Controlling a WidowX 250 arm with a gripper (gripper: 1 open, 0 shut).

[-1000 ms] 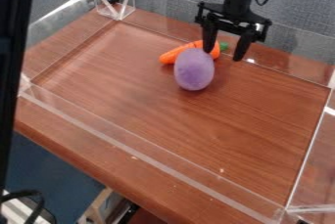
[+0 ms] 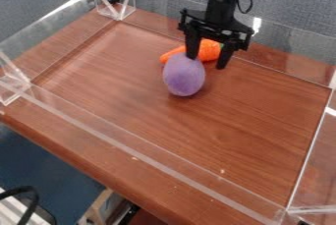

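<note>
A purple ball lies on the wooden surface just in front of an orange carrot (image 2: pixel 179 53). The black gripper (image 2: pixel 206 54) hangs over the carrot, behind and just right of the purple object, its two fingers apart and pointing down. It partly hides the carrot, and whether anything touches its fingers is unclear.
Clear plastic walls (image 2: pixel 134 164) border the wooden surface (image 2: pixel 243 145). The front, left and right parts of the surface are free. A grey padded wall stands behind.
The gripper has come down and a little toward the front left, lower over the carrot and closer to the purple object, covering more of the carrot.
</note>
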